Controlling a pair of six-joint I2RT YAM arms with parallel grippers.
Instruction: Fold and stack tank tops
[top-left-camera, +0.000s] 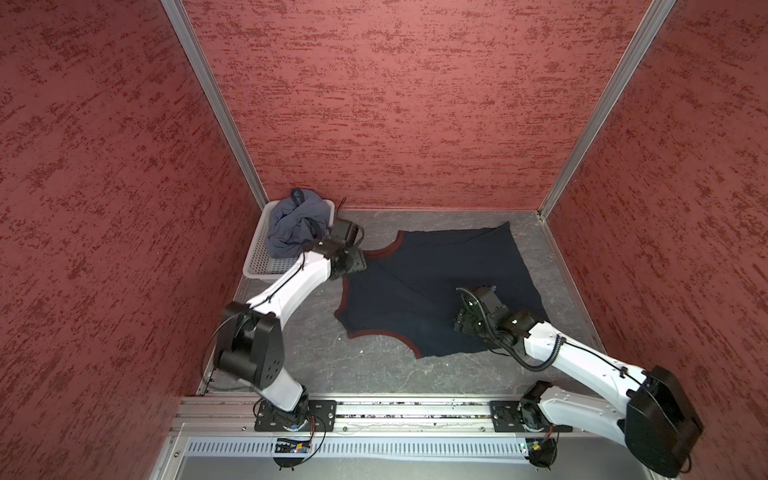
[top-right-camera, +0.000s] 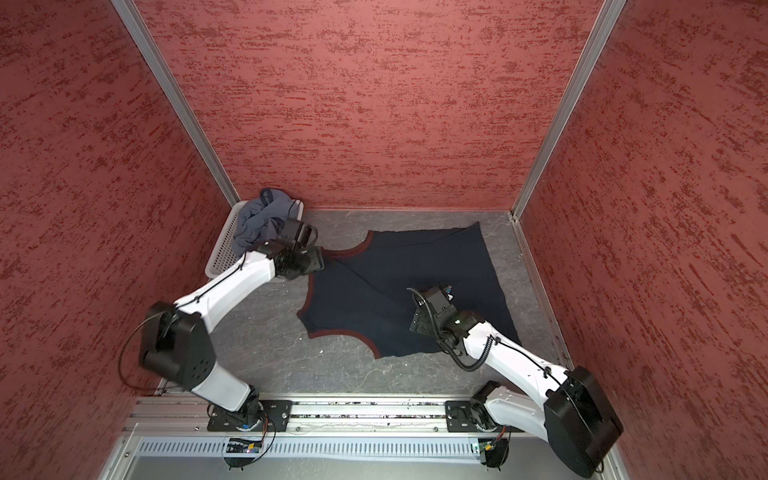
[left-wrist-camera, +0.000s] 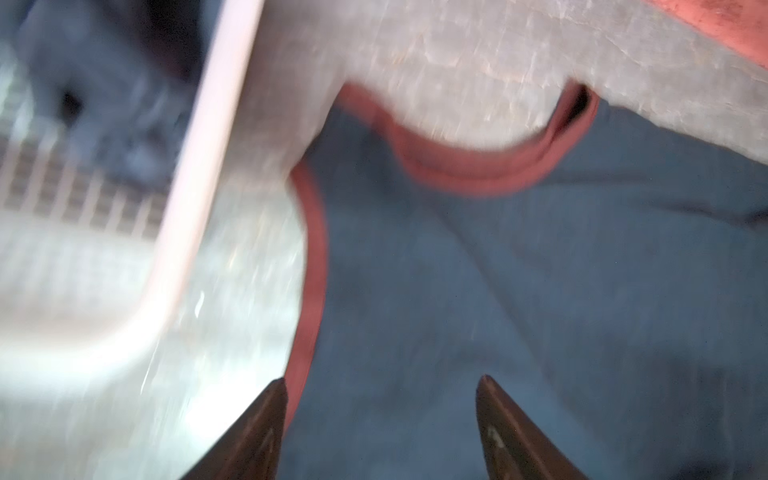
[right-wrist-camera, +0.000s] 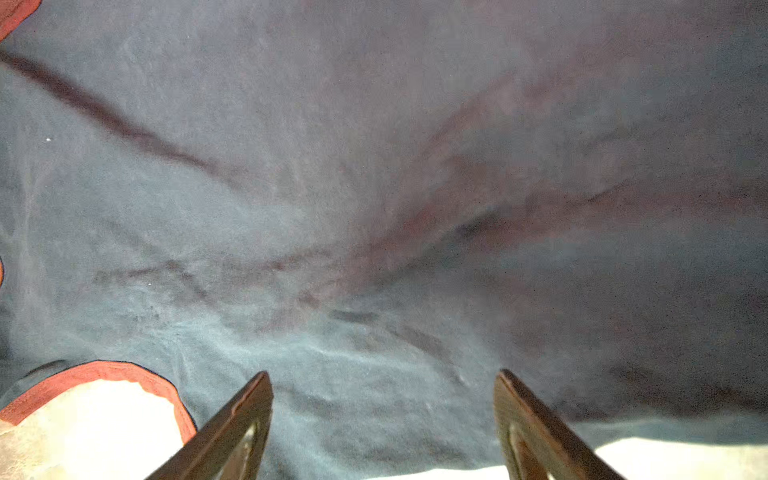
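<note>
A dark navy tank top with reddish-brown trim (top-left-camera: 448, 264) lies spread over the table, its neck and straps to the left and its hem to the right. A diagonal crease runs across it. Over its upper-left strap area, my left gripper is open, with nothing between its fingers; the left wrist view is blurred. Above the near side of the cloth my right gripper has its fingers well apart and empty, and the fabric beneath looks wrinkled. In the top views the right arm hides part of the near hem side.
A white perforated basket (top-left-camera: 260, 260) stands at the back left, close to the left arm, holding crumpled grey-blue cloth (top-left-camera: 297, 220). Bare grey table (top-left-camera: 308, 352) shows at the front left. Red walls enclose the sides and back.
</note>
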